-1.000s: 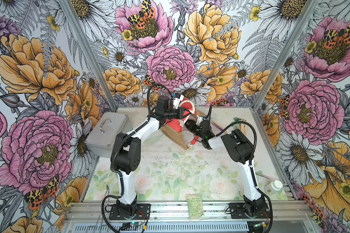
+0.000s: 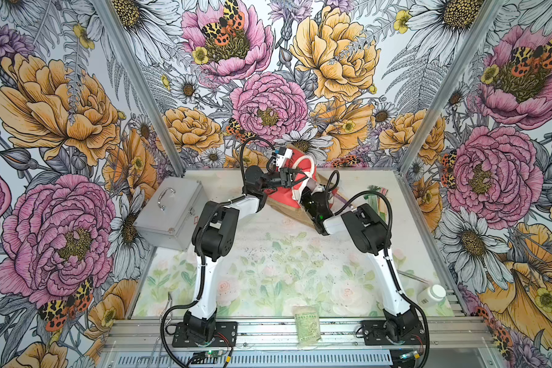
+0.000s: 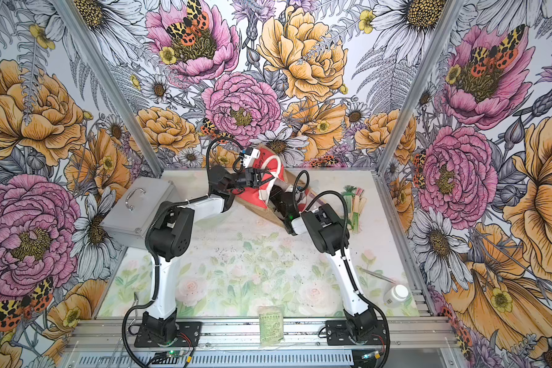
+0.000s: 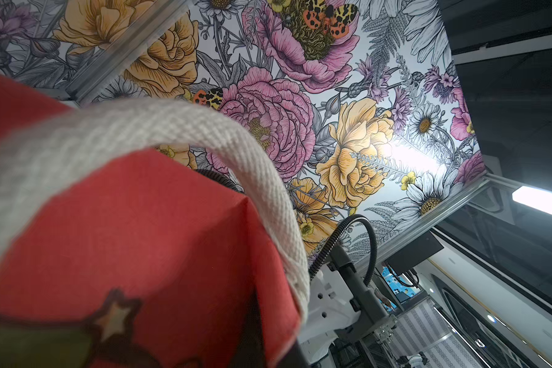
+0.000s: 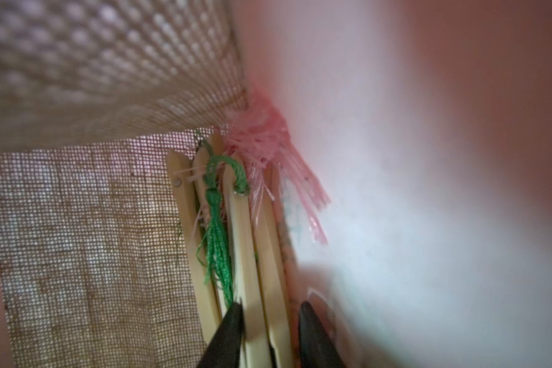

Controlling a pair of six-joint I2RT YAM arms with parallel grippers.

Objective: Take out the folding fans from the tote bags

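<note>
A red tote bag (image 2: 282, 195) with white rope handles (image 2: 304, 165) and a tan burlap inside lies at the back centre of the table. My left gripper (image 2: 298, 177) is at its upper part. In the left wrist view the red cloth (image 4: 153, 245) fills the lower left, and a fold of it seems pinched between the mostly hidden, shut fingers. Inside the bag, the right wrist view shows several pale folding fans (image 5: 242, 239), one with a green tassel (image 5: 217, 251), another with a pink tassel (image 5: 263, 138). My right gripper stands part open, its fingertips either side of fan sticks.
More fans with green tassels (image 3: 354, 205) lie on the table at the right back. A grey metal box (image 2: 170, 211) stands at the left, a white bottle (image 2: 433, 295) at the front right, a green packet (image 2: 307, 325) at the front edge. The table's middle is clear.
My right gripper has gone further into the bag, its wrist tipping over. The left arm has shifted slightly right. The bag's opening has changed shape, and the fans at the right show more.
</note>
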